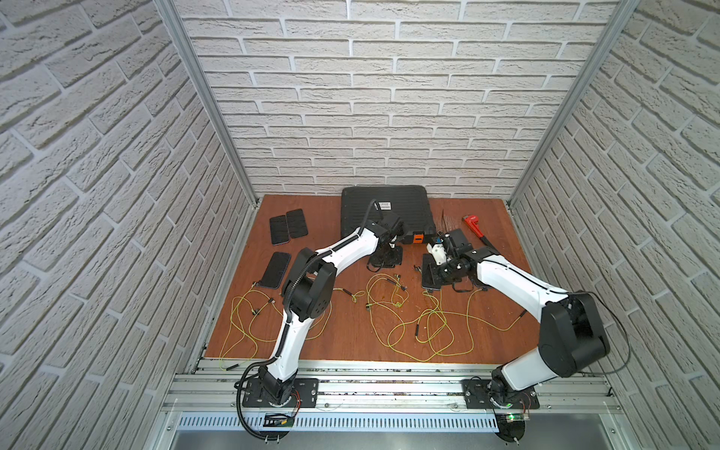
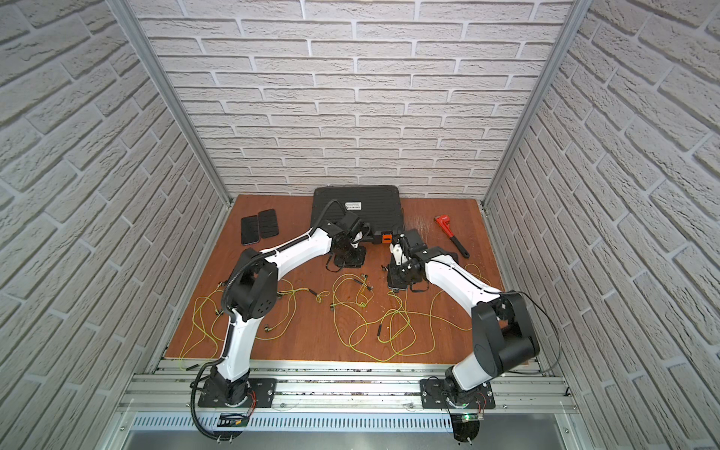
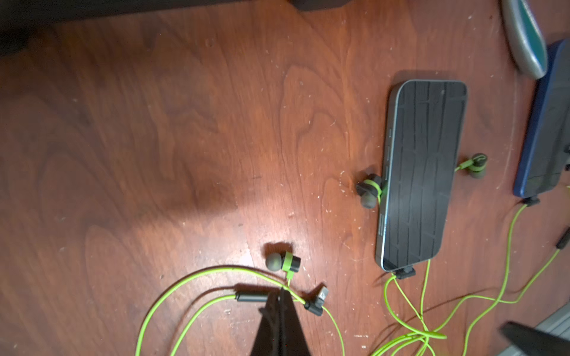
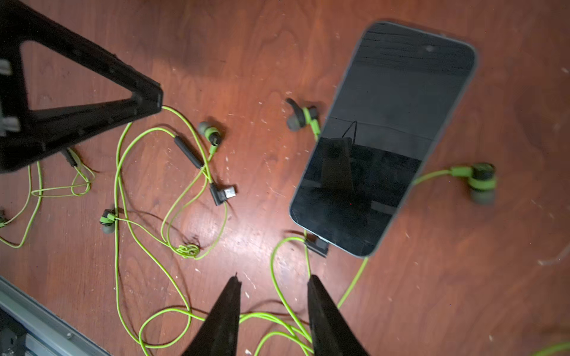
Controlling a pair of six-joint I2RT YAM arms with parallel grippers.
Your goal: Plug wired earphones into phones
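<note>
A phone (image 3: 421, 166) lies mid-right on the table with an angled yellow-cable plug (image 4: 316, 245) at its lower end. A blue-cased phone (image 3: 540, 127) to its right also has a plug at its end. A loose plug (image 4: 224, 193) and earbuds (image 3: 283, 261) lie to the left among yellow cables. My left gripper, shut with nothing visible between its fingers, is above the table left of the middle phone. My right gripper is over that phone, fingers apart and empty.
A black case (image 1: 384, 198) stands at the back, a red wrench (image 2: 450, 232) at back right. Dark phones (image 1: 279, 228) lie at back left, another (image 1: 274, 270) at left with more tangled earphones.
</note>
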